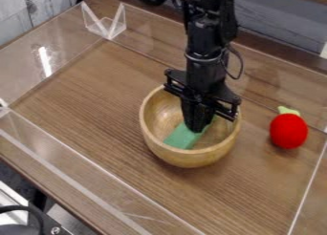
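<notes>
My black gripper [200, 109] reaches down into a tan bowl [179, 155] in the middle of the table. A green object [182, 136] lies in the bowl under the fingers and is partly hidden by them. The gripper looks closed at the green object's upper end, though the fingertips are hard to make out.
A red tomato-like object [289, 132] with a green top sits to the right of the bowl. A clear container [105, 23] stands at the back left. The left of the table [76, 105] is mostly clear. A black cable runs at the lower left edge.
</notes>
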